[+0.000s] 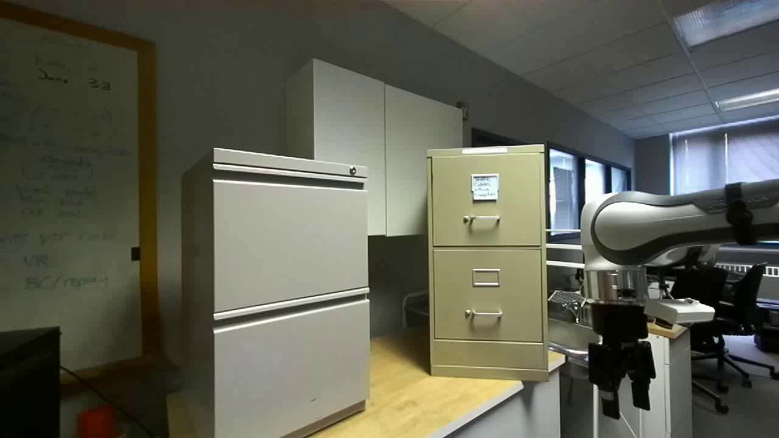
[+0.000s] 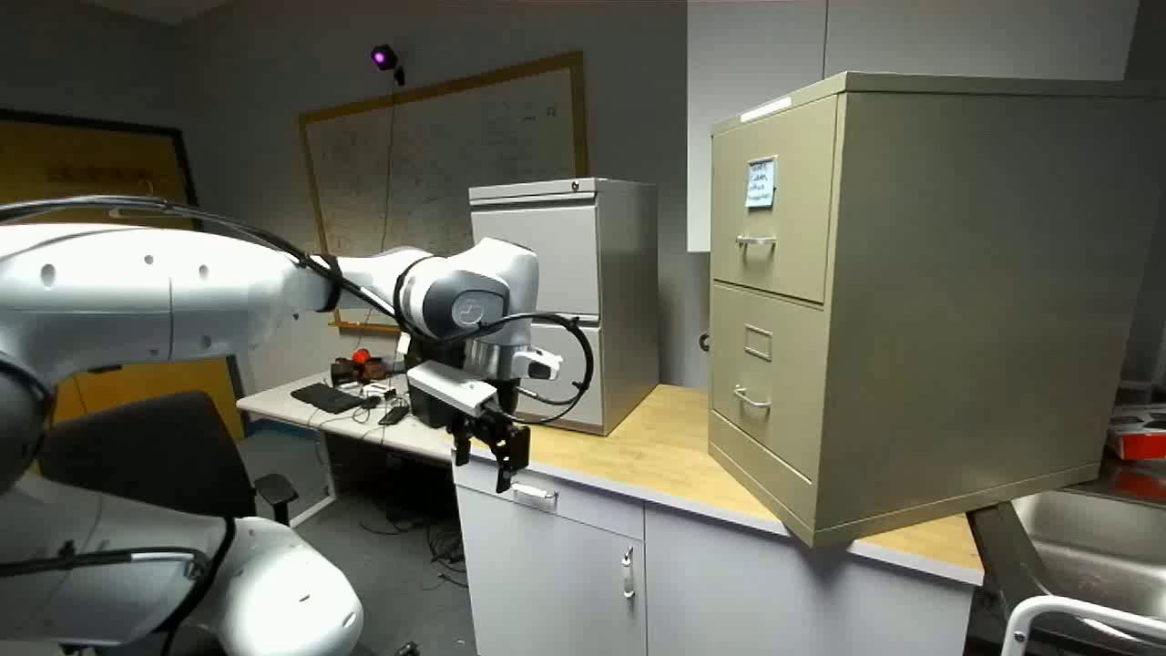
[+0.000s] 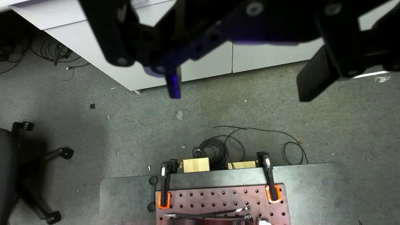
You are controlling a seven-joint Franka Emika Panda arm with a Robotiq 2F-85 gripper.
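My gripper [image 1: 633, 409] hangs pointing down at the right of exterior view 1. It is open, and in the wrist view a wide gap between its fingers shows floor and the foot of the white cupboard beyond. In exterior view 2 the gripper [image 2: 481, 468] appears in front of the counter's edge, touching nothing that I can make out. A beige two-drawer cabinet [image 2: 771, 361] stands on the counter, its drawers closed, with a note on the upper one. Also on the counter is a grey cabinet [image 1: 290, 248], its drawers closed too.
The wooden counter [image 2: 667, 437] has bare room between the cabinets. White cupboard doors [image 2: 557, 585] with handles lie below it. A sink [image 2: 1077, 536] is at the right. Below the wrist camera are cables [image 3: 215, 148] on the floor and a clamped perforated plate [image 3: 221, 195].
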